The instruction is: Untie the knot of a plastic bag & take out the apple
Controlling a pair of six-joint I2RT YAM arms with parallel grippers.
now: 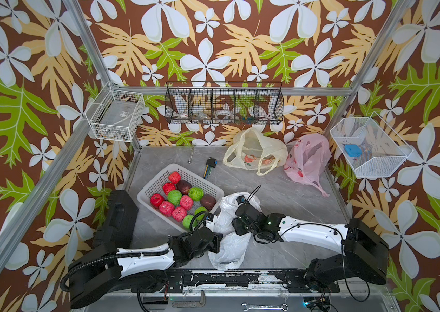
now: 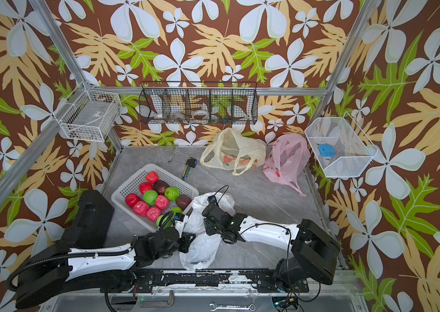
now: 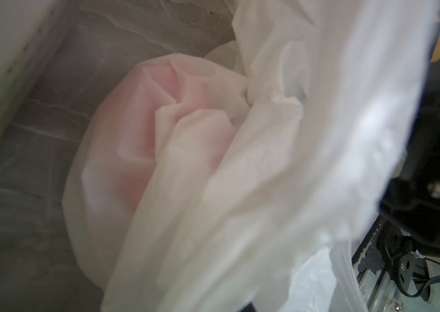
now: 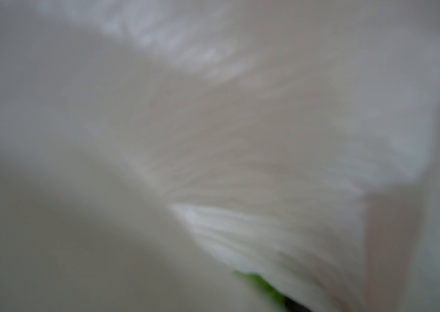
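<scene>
A white plastic bag [image 1: 230, 249] [image 2: 199, 249] lies crumpled at the front centre; in the left wrist view pink shows through its folds [image 3: 162, 114]. My left gripper [image 1: 212, 228] [image 2: 182, 228] is at the bag's left part; its fingers are mostly hidden. My right gripper [image 1: 238, 213] [image 2: 210, 213] is over the bag's upper part, and its wrist view is filled with blurred white plastic and a bit of green, so whether the gripper is open or shut is hidden.
A perforated basket [image 1: 152, 182] of red, green and dark fruits stands left of the bag. A yellowish bag [image 1: 253, 148] and a pink bag [image 1: 305, 161] lie at the back right. A black case [image 1: 116, 218] stands left. Bare table remains at the right.
</scene>
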